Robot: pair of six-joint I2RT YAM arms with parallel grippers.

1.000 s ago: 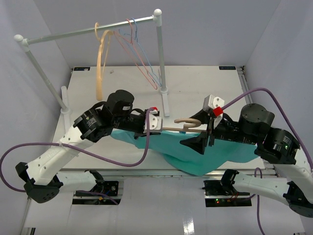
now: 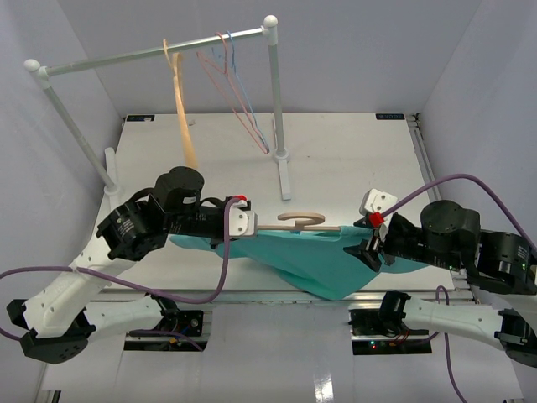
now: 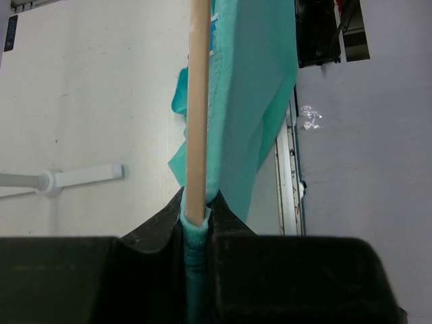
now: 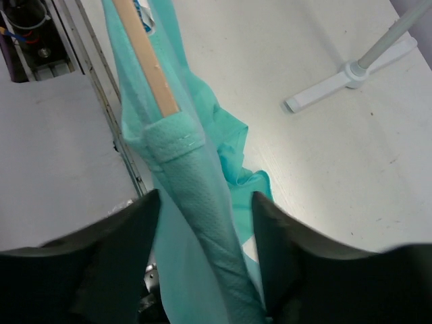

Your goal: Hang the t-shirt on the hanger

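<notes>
The turquoise t shirt (image 2: 310,264) hangs stretched in front of me with a wooden hanger (image 2: 298,219) along its top edge. My left gripper is shut on the hanger's end, with turquoise cloth wrapped around it. In the right wrist view the hanger's other end (image 4: 145,61) runs into a fold of cloth (image 4: 192,175), which passes down between the blurred fingers of my right gripper (image 2: 365,248); whether these are closed on it I cannot tell.
A white rack (image 2: 276,101) at the back holds wooden, pink and blue hangers (image 2: 183,117). The white table (image 2: 352,159) is clear behind the shirt. Its front edge runs below the cloth.
My left gripper has moved left with the hanger and shirt. My right gripper has moved right from the hook to the shirt's right part. The hangers on the rack have swung slightly.
</notes>
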